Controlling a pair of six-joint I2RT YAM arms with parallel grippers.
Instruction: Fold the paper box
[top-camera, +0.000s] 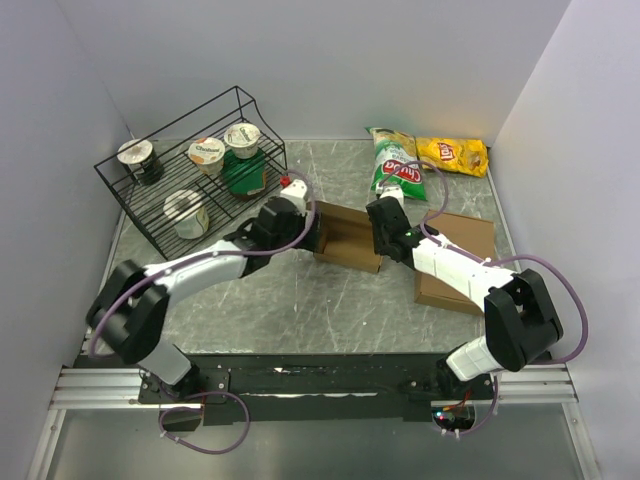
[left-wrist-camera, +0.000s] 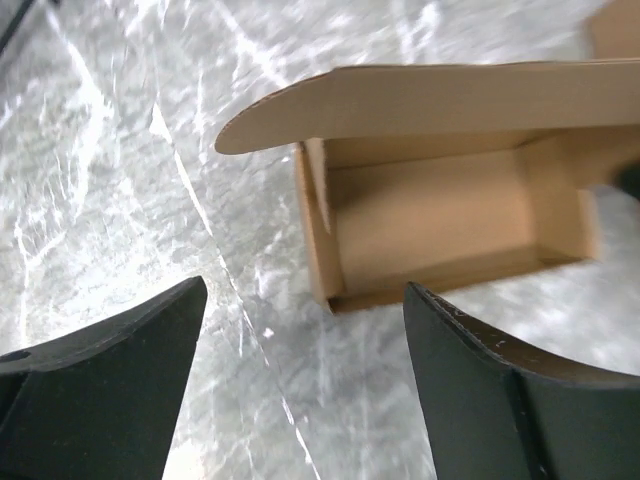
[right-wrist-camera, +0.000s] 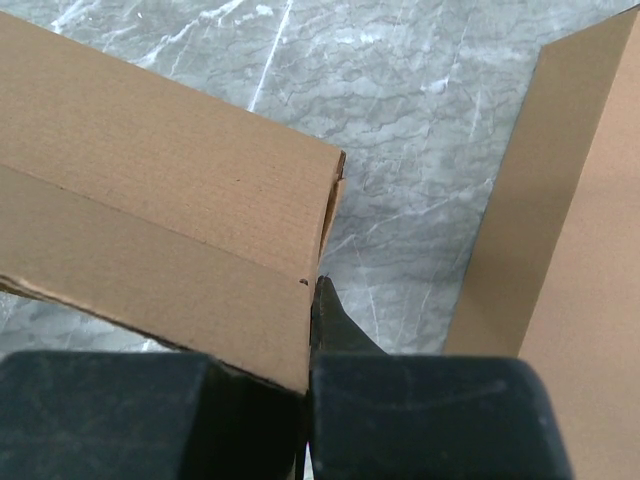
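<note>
The open cardboard box (top-camera: 346, 242) lies mid-table, its long flap (left-wrist-camera: 430, 95) raised along one side in the left wrist view. My left gripper (top-camera: 303, 234) hangs just off the box's left end, open, with nothing between its fingers. My right gripper (top-camera: 385, 236) is at the box's right end, shut, pressed close against the folded end edge of the cardboard (right-wrist-camera: 150, 150); whether any cardboard is between its fingers is hidden.
Another cardboard box (top-camera: 450, 292) lies at the right, chip bags (top-camera: 398, 160) at the back, a wire rack (top-camera: 190, 165) with several tubs at the back left. The front middle of the table is clear.
</note>
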